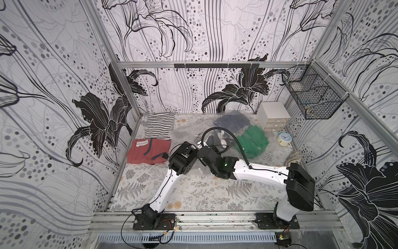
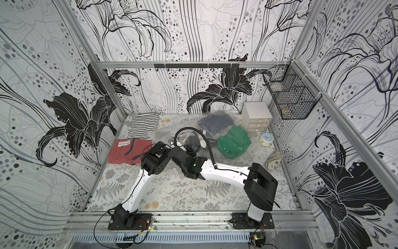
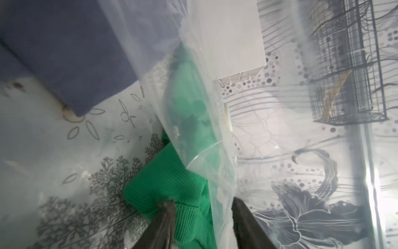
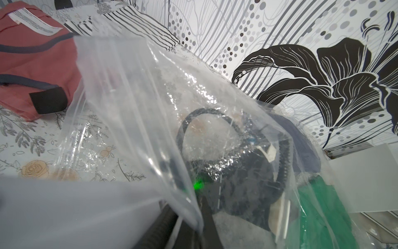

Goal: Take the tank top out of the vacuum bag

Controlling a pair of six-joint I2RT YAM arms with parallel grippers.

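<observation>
The clear vacuum bag [image 4: 124, 87] spreads across the mid-table, its film lifted toward the camera in the right wrist view. Through it shows a dark garment [image 4: 248, 182] with a strap-like loop, likely the tank top. My right gripper is shut, with the gathered bag film running between its fingers. In the left wrist view my left gripper stands part open, fingers apart; a film edge hangs between them, but I cannot tell if it touches. Both grippers meet near the bag's front in the top left view, where their tips are partly hidden.
A green cloth [image 1: 252, 142] and a dark blue cloth [image 1: 232, 120] lie at the right and back, partly behind film. Red [image 1: 149, 151] and striped [image 1: 160, 125] garments lie left. White drawers [image 1: 273, 114] and a clock [image 1: 284, 138] stand right. The front table is clear.
</observation>
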